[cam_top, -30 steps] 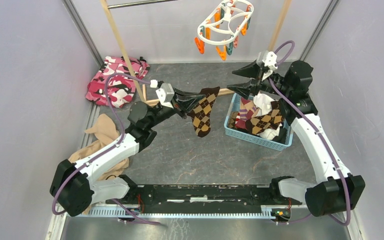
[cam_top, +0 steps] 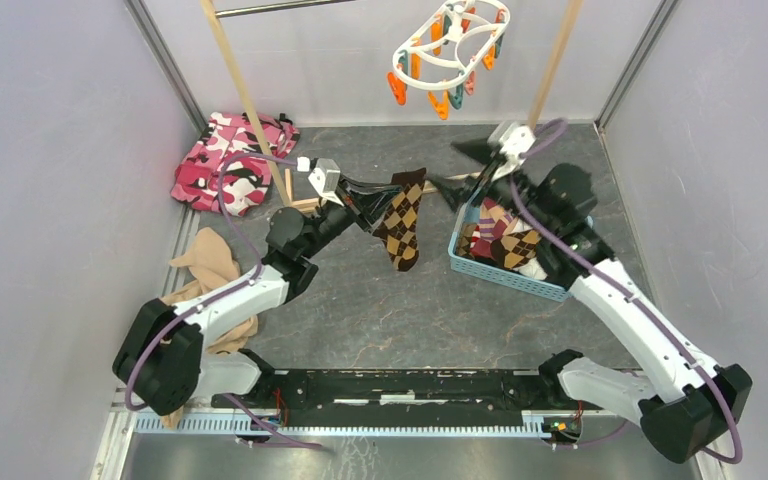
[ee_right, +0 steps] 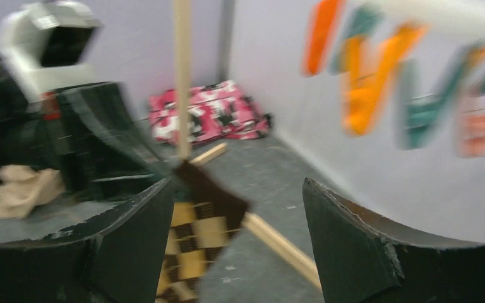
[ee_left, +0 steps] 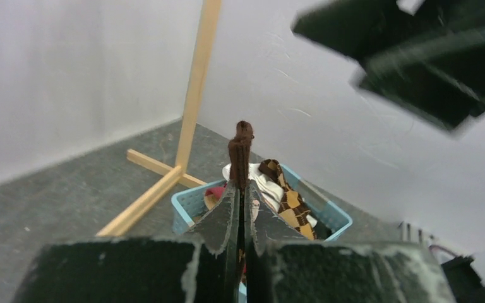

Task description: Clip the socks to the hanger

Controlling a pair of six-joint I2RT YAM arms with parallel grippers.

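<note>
A brown and tan argyle sock [cam_top: 402,225] hangs from my left gripper [cam_top: 388,192], which is shut on it. In the left wrist view the dark brown end of the sock [ee_left: 240,151] stands up from between the fingertips. To the right of the sock, apart from it, my right gripper [cam_top: 450,168] is open and blurred, its fingers [ee_right: 344,233] wide apart with nothing between them. The white oval hanger [cam_top: 410,50] hangs at the top, with orange, teal and pink clips [cam_top: 438,103] along it. Several clips also show blurred at the upper right of the right wrist view.
A light blue basket [cam_top: 505,282] with more socks stands below the right arm. A pink camouflage cloth [cam_top: 225,160] lies at the back left, a tan cloth [cam_top: 205,262] beside the left arm. Wooden stand poles [cam_top: 245,90] rise behind. The middle floor is bare.
My right gripper has moved left, towards the sock, and its arm now covers part of the basket. The left gripper has shifted slightly left; the sock swings a little beneath it.
</note>
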